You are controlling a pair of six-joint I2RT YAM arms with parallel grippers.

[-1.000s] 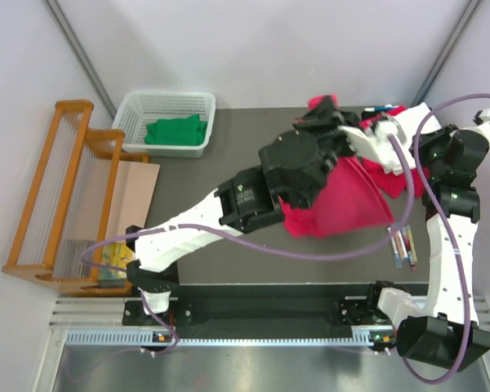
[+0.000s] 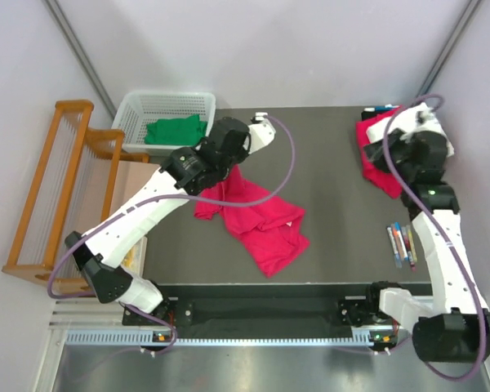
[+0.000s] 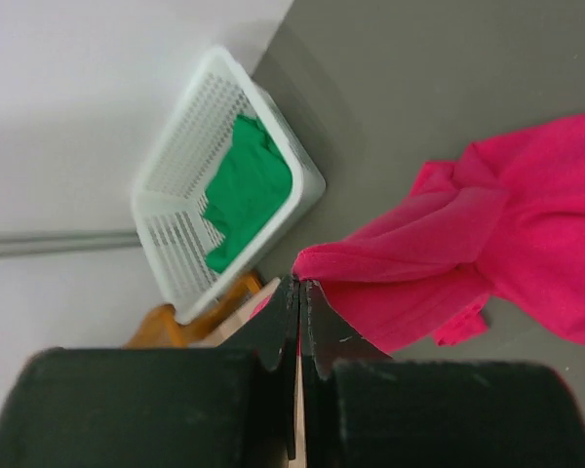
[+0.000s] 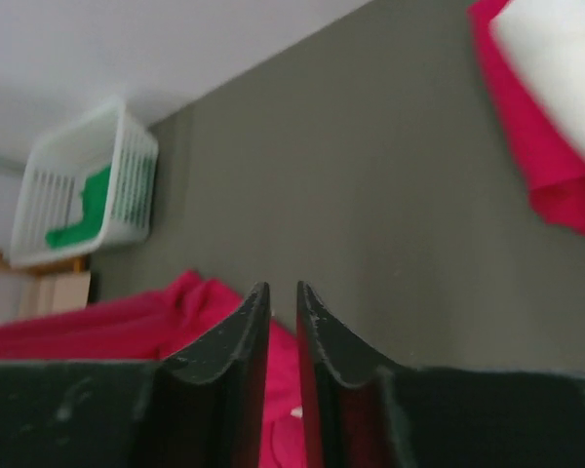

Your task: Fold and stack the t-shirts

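Note:
A crumpled red t-shirt [image 2: 261,220] lies across the left-middle of the dark table, its upper left part hidden by my left arm. In the left wrist view, my left gripper is shut, with a folded end of the red cloth [image 3: 409,244] at its fingertips. My right gripper has its fingers slightly apart and nothing between them; in the top view it is blurred, over the left side of the stack. That stack at the back right is a white folded shirt [image 2: 416,122] on red cloth [image 2: 384,181].
A white basket [image 2: 210,106] with a green shirt [image 2: 178,130] stands back left. Beside it is a wooden rack [image 2: 33,196]. Several markers [image 2: 402,245] lie front right, below the stack. Between the red shirt and the stack the table [image 2: 331,163] is bare.
My left arm has swung from the right to the left, drawing the red shirt along, and the shirt now lies lower and flatter on the table. The right gripper has moved left over the stack.

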